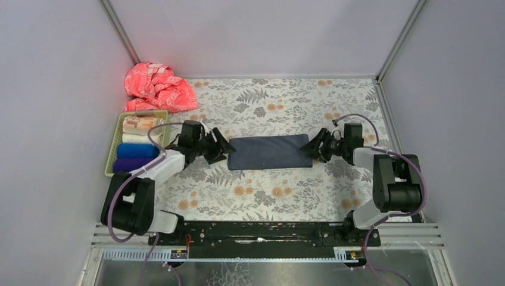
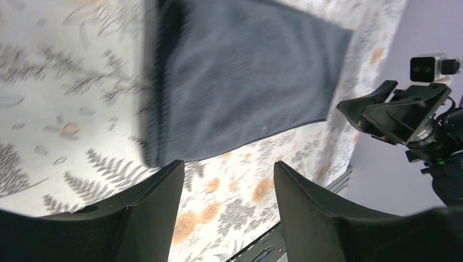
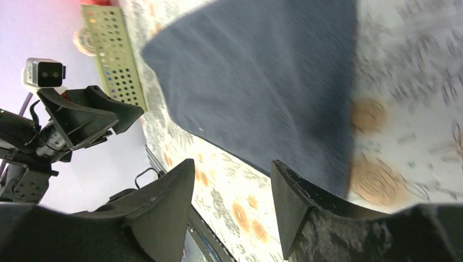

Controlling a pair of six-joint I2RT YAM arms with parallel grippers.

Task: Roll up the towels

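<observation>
A dark blue-grey towel (image 1: 269,152), folded into a long flat strip, lies across the middle of the table. My left gripper (image 1: 221,149) hovers at its left end, its fingers apart and only air between them. In the left wrist view, the towel's near edge (image 2: 164,109) runs beyond the fingertips (image 2: 173,169). At the opposite end stands my right gripper (image 1: 315,148), open and empty. The right wrist view shows the towel (image 3: 262,103) ahead of the spread fingers (image 3: 183,174); its right end passes behind one finger.
A green basket (image 1: 108,156) at the left holds several rolled towels, among them a blue roll (image 1: 137,151) and a purple roll (image 1: 131,165). A crumpled coral cloth (image 1: 159,89) lies behind it. Bare table shows in front of and behind the towel.
</observation>
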